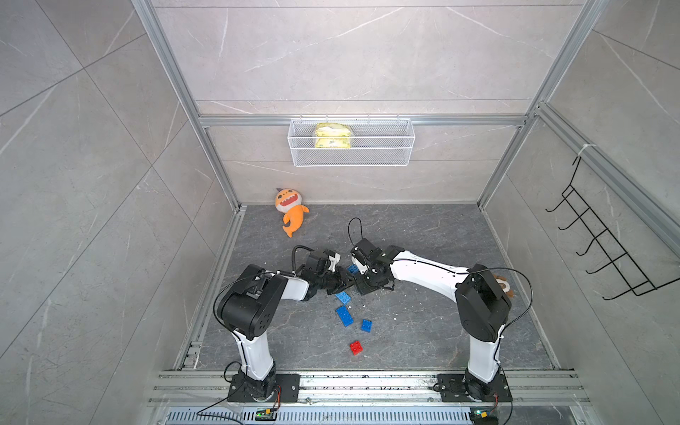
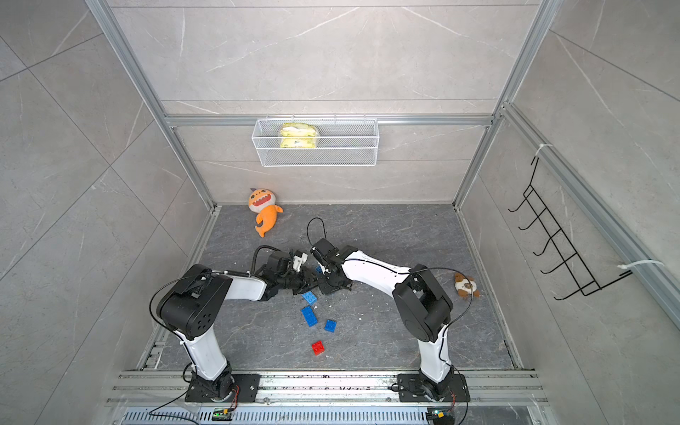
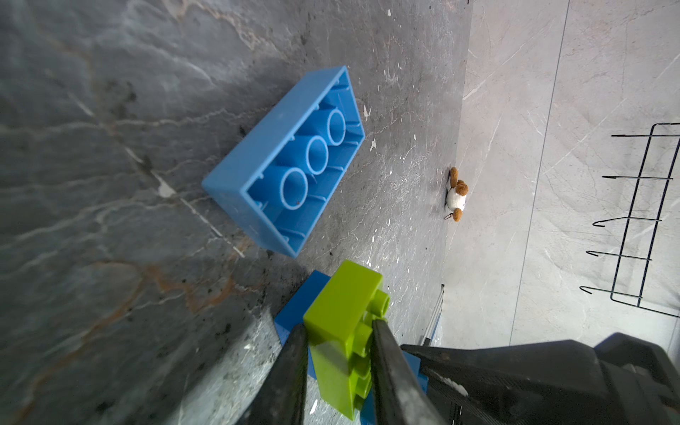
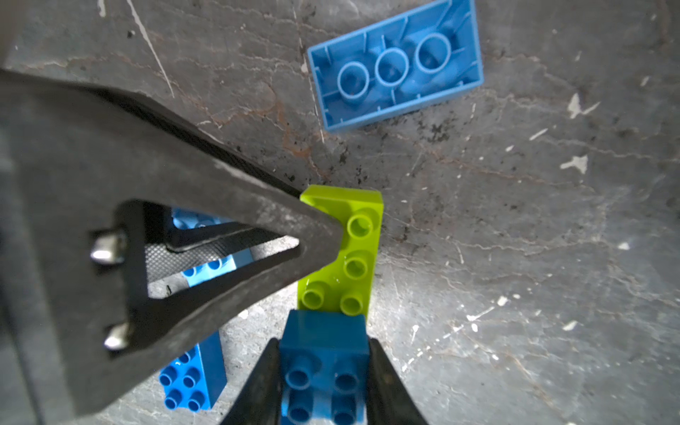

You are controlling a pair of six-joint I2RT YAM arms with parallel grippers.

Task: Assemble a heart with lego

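Observation:
A lime green brick (image 3: 340, 304), studs to one side, is pinched between the fingertips of my left gripper. My right gripper is shut on a small blue brick (image 4: 324, 331), its studs visible. In the right wrist view that blue brick overlaps the near end of the green brick (image 4: 361, 244); whether their studs are joined I cannot tell. Both grippers meet close together over the floor, mid-workspace. A light blue brick (image 4: 393, 67) lies beyond them with its hollow underside showing.
Toward the front lie a light blue brick (image 1: 343, 296), a longer blue brick (image 1: 345, 316), a small blue brick (image 1: 366, 325) and a red brick (image 1: 356, 347). An orange shark toy (image 1: 290, 209) rests back left. A plush toy (image 2: 465, 286) sits by the right wall. Floor on the right is clear except for the plush toy.

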